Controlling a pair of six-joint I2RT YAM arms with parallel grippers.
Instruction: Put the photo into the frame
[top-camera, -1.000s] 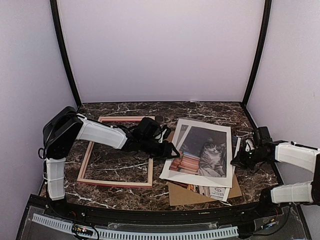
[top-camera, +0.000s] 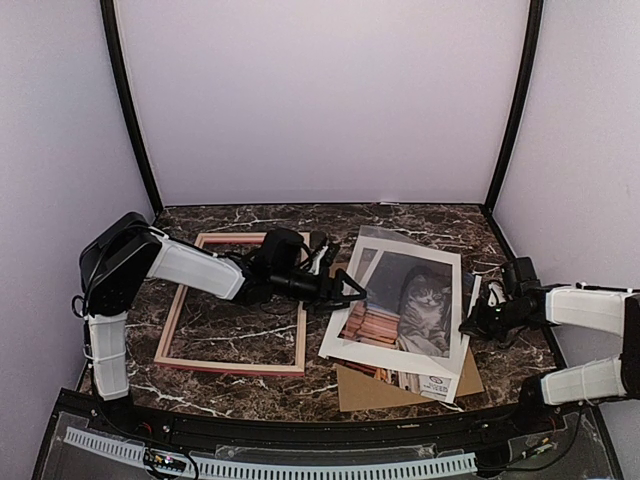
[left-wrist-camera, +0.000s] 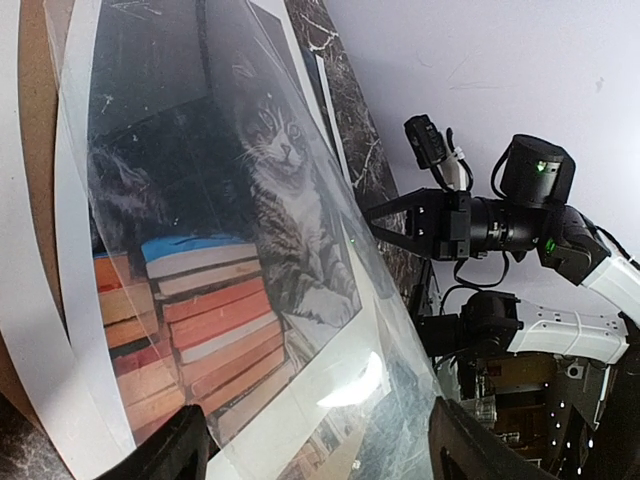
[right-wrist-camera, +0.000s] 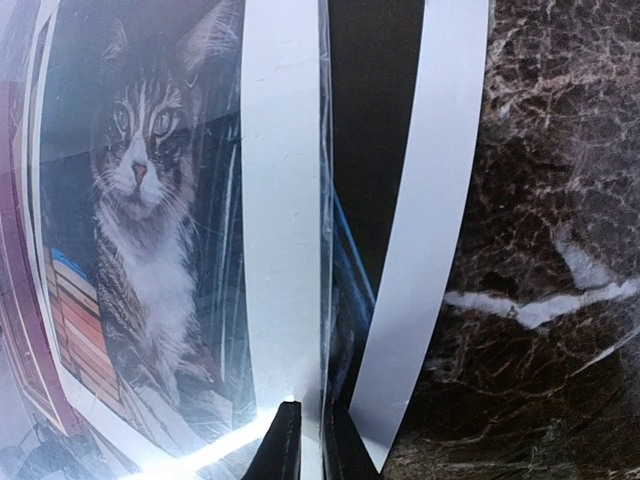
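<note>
A printed cat photo (top-camera: 425, 310) in a white mat (top-camera: 447, 375) lies at the right of the table, under a clear sheet (top-camera: 385, 236) whose far corner pokes past the mat. Left of them lies the empty wooden frame (top-camera: 230, 368). My left gripper (top-camera: 355, 288) is at the mat's left edge; in the left wrist view its fingers (left-wrist-camera: 180, 450) stand wide apart, with the clear sheet bulging up in front of them. At the right edge, my right gripper is shut on the clear sheet's edge, seen nearly edge-on there.
Beneath the mat, a brown backing board (top-camera: 375, 398) and another print (top-camera: 432, 384) stick out towards the front. A second white border (right-wrist-camera: 430, 190) lies just right of my right gripper. Bare marble shows inside the frame and along the front.
The clear sheet's far corner has come out beyond the mat's far edge. My left gripper has shifted slightly to the right and its fingers have spread. The right gripper has hardly moved.
</note>
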